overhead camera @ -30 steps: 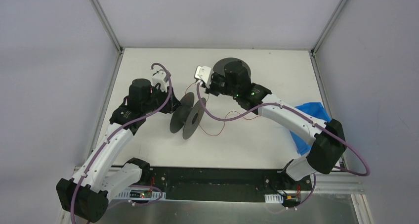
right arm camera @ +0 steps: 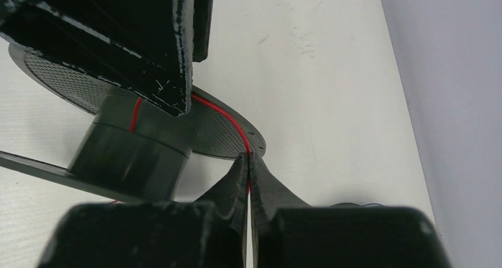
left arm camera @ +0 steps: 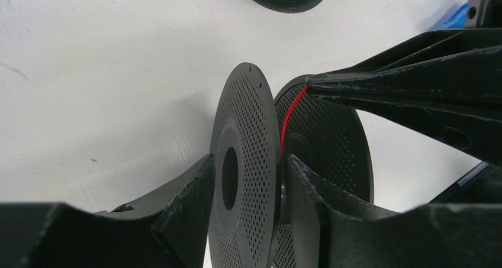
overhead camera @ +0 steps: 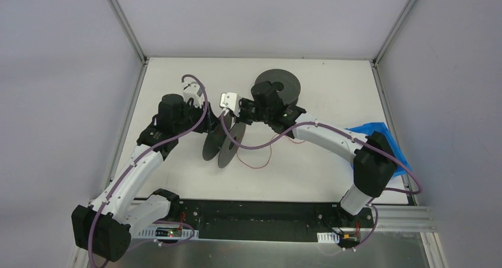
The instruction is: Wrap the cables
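Observation:
The grey spool (overhead camera: 229, 145) stands tilted on its edge near the table's middle, its two flanges partly under the grippers. My left gripper is part open, its fingers (left arm camera: 188, 206) on either side of one spool flange (left arm camera: 248, 120); whether they press on it I cannot tell. A thin red cable (left arm camera: 289, 117) rises between the flanges to the tip of my right gripper. That gripper is shut on the cable, which enters between its fingertips from the far flange (right arm camera: 228, 152). A short red stretch also crosses the spool's core (right arm camera: 148, 144).
Loose red cable (overhead camera: 260, 166) trails on the white table to the spool's right. A second dark spool (overhead camera: 288, 84) stands at the back, close behind the right arm. To the right lies a blue container (overhead camera: 370, 128). The front of the table is mostly clear.
My right gripper has come leftward and down, over the spool. The left gripper has shifted slightly toward the spool, which has moved only a little.

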